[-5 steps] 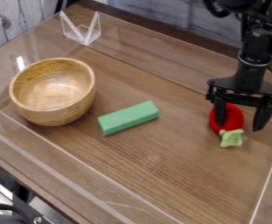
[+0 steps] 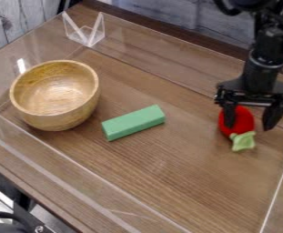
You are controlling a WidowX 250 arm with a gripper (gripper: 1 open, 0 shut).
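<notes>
My gripper [image 2: 248, 106] hangs at the right, open, its dark fingers over and beside a red round object [image 2: 237, 119] with a light green top or stem [image 2: 242, 140] pointing toward the front. Whether a finger touches the red object I cannot tell.
A wooden bowl [image 2: 56, 89] sits at the left. A green block [image 2: 133, 122] lies in the middle of the wooden table [image 2: 131, 187]. A clear V-shaped stand [image 2: 82, 29] stands at the back left. The front of the table is clear.
The gripper has shifted slightly and sits a little higher than about a second ago, showing more of the red object. The bowl and block are unmoved.
</notes>
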